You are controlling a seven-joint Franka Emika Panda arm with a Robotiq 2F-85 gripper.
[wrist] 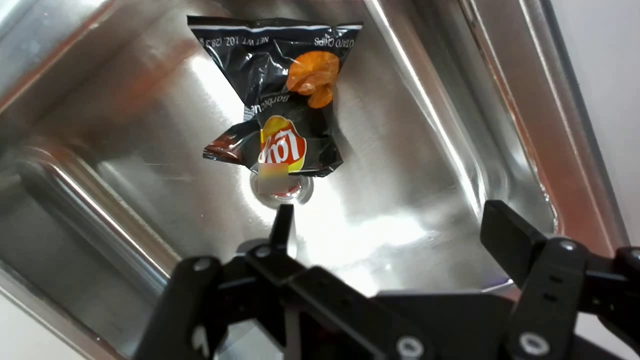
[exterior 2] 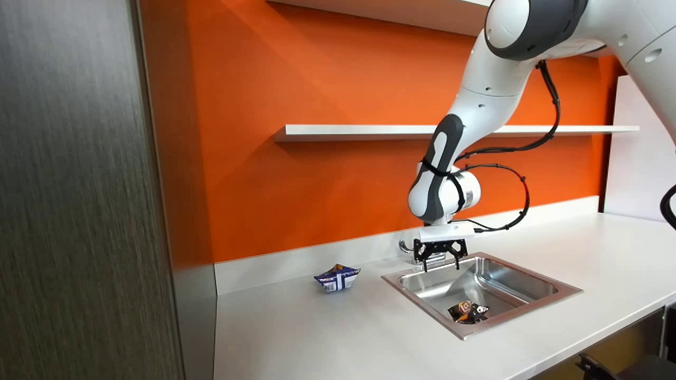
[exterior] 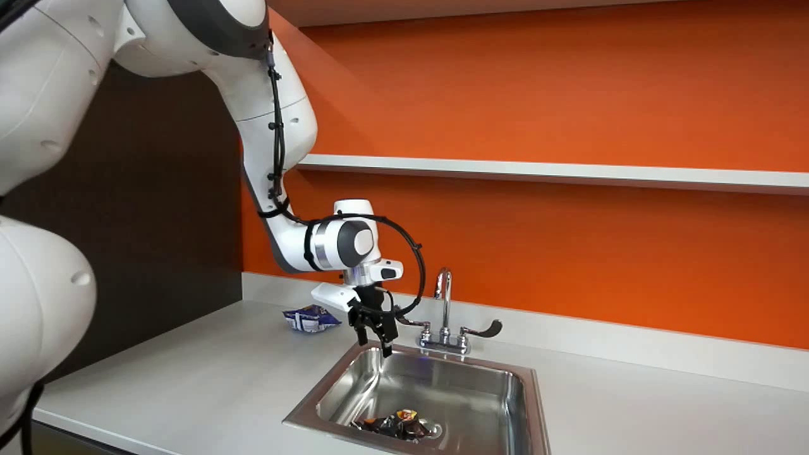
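A black bag of Lay's barbecue chips (wrist: 282,90) lies on the floor of the steel sink (wrist: 390,180), its lower end partly over the drain (wrist: 300,195). In exterior view 2 the same bag (exterior 2: 467,311) rests near the sink's front left side. My gripper (exterior: 371,345) hangs above the sink's back left part, clear of the bag. Its fingers (wrist: 507,234) stand wide apart in the wrist view, and only sink metal shows between them. A blue chip bag (exterior 2: 337,278) is on the counter, left of the sink.
Behind the sink stands a chrome faucet (exterior: 445,311) with two handles, close to my gripper. A white shelf (exterior: 553,168) runs along the orange wall above. The counter (exterior: 205,364) left of the sink is largely bare.
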